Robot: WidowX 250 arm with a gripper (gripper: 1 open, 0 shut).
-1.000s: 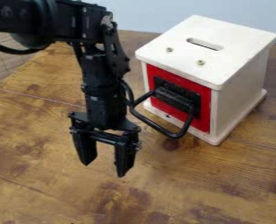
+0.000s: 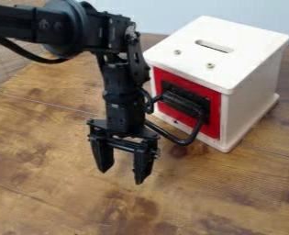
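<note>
My black gripper (image 2: 122, 158) hangs fingers-down in the centre-left of the view, open with nothing between its fingers, above the wooden table (image 2: 61, 193). Behind it to the right stands a white box (image 2: 245, 101) with a slot and two screws on its top. Its front has a red panel (image 2: 216, 94) with a black part on it, and a black looped bar or cable reaches out from there toward my arm.
The table is clear at the front and left. A pale wall runs along the back, and a tiled surface shows at the far left.
My arm and gripper have shifted slightly right, and the upper arm looks a little different in angle. The box has not moved.
</note>
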